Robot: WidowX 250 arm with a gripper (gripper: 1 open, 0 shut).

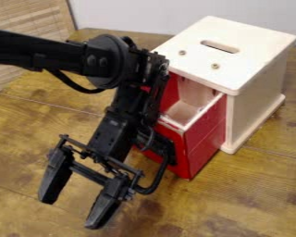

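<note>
My black gripper (80,190) hangs low over the wooden floor at the lower left, its two fingers spread open with nothing between them. Behind it, to the right, stands a pale wooden cabinet (255,102) with a slotted top and one red drawer. The red drawer (206,130) is pulled partly out, showing a pale, seemingly empty inside, partly hidden by my arm. The drawer's red front is partly hidden behind the arm.
The bare wooden surface (225,204) is clear at the front right and at the left. A light wooden panel (15,60) lies along the upper left edge.
</note>
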